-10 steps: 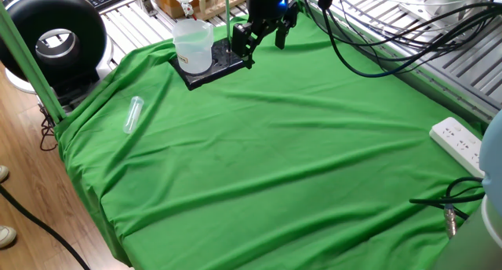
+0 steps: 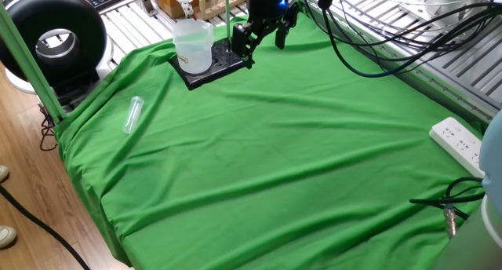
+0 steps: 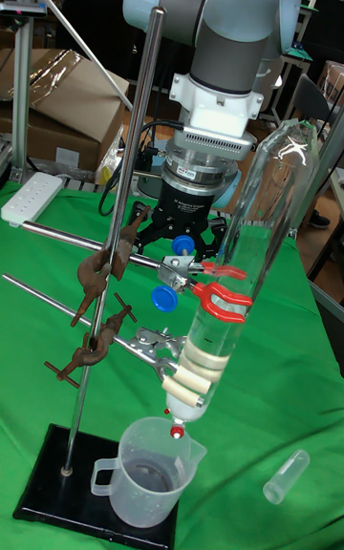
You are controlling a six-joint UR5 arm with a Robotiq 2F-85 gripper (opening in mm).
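Observation:
My gripper [image 2: 265,55] hangs beside the stand with its black fingers spread, and nothing shows between them. In the other view the gripper [image 3: 179,234] is behind the clamps and partly hidden by blue knobs [image 3: 165,297]. A tall glass column [image 3: 216,334] with pale layers near its bottom is held tilted by a red-tipped clamp [image 3: 225,297]. Under its red-and-white outlet [image 3: 179,430] a clear plastic beaker [image 2: 194,47] stands upright on the black stand base [image 2: 227,60]. The beaker's contents are hard to make out.
A clear tube [image 2: 133,114] lies alone on the green cloth. Near the right edge are a white power strip [image 2: 458,143] and cables [image 2: 451,198]. The metal rod [image 3: 122,194] rises close to the arm. Mid-cloth is free.

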